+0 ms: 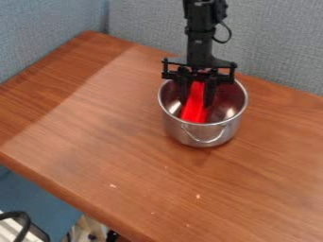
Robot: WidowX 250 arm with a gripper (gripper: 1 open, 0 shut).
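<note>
A steel pot (202, 132) with a wire handle stands on the wooden table at the centre right. Inside it is an elongated red object (195, 106). My black gripper (198, 95) reaches down from above into the pot, over the red object; its fingertips are dark against the pot's interior, so whether they hold it cannot be made out.
The wooden table (89, 113) is bare to the left and in front. Grey padded walls (271, 38) stand behind it. At the lower left, past the table's edge, are a blue floor and some clutter.
</note>
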